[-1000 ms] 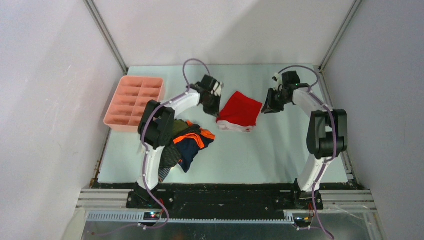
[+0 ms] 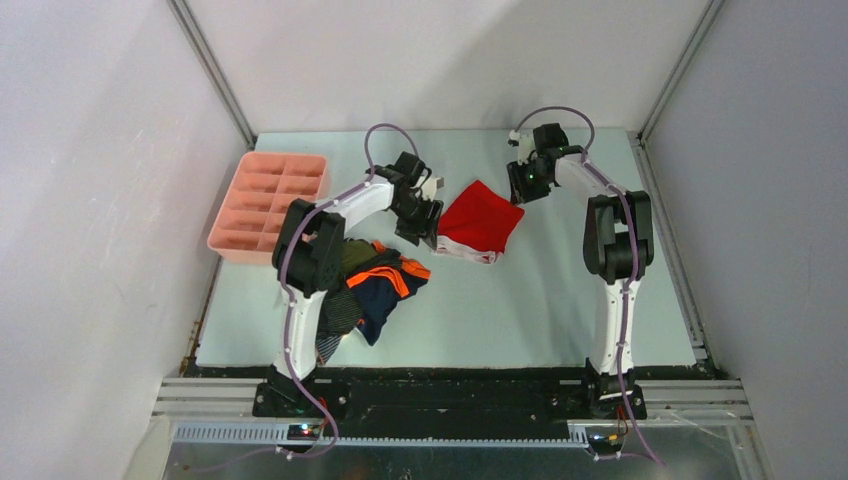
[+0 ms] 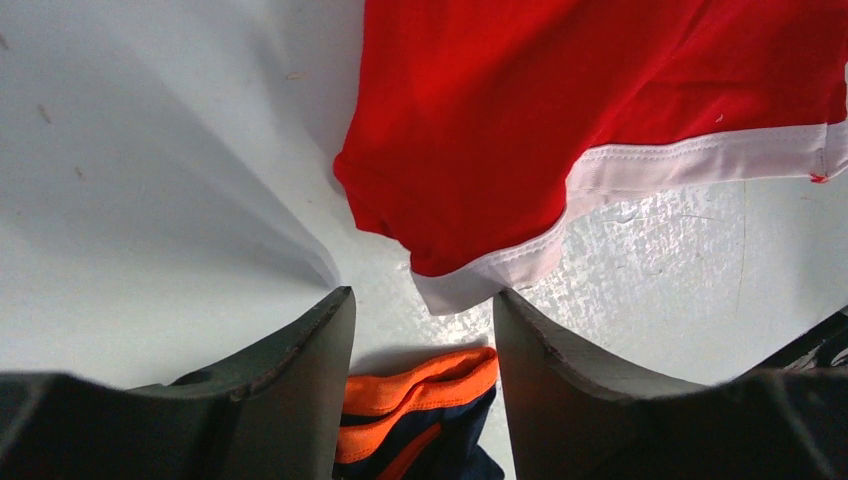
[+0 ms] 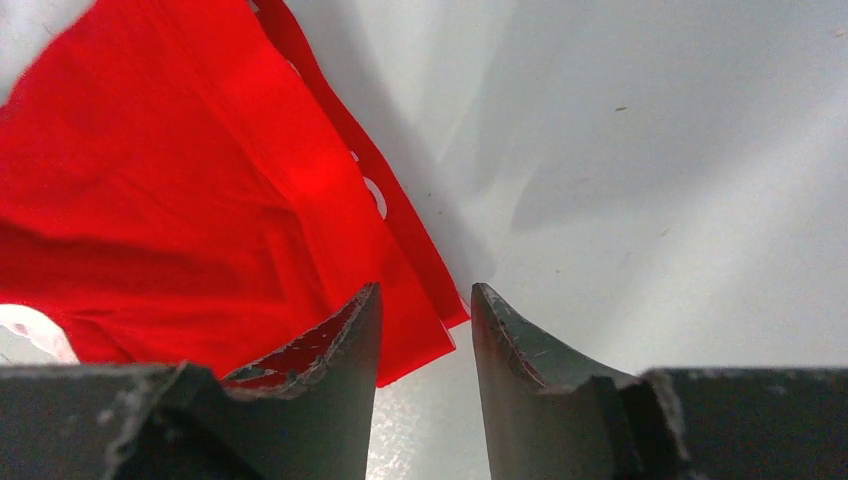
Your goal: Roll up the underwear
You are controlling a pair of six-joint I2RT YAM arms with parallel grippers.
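Observation:
The red underwear [image 2: 482, 214] lies flat and folded on the table, its white band [image 2: 467, 251] toward the front. At its left front corner, my left gripper [image 2: 421, 237] stands open. In the left wrist view, the white band's corner [image 3: 455, 290] shows between the spread fingertips, not visibly pinched. My right gripper [image 2: 519, 192] is at the right corner of the cloth, its fingers apart. The right wrist view shows a red corner [image 4: 420, 345] in the gap of the right gripper, near its right finger; contact cannot be told.
A pink compartment box [image 2: 219, 242] sits at the back left and looks empty. In front of it, a pile of dark clothes with an orange-trimmed navy piece [image 2: 378, 300] lies close to the left arm. The table's front right [image 2: 520, 320] is clear.
My left gripper was farther back about a second ago and has come forward to the band's left corner. The right gripper has moved leftward onto the right corner. The cloth has shifted slightly.

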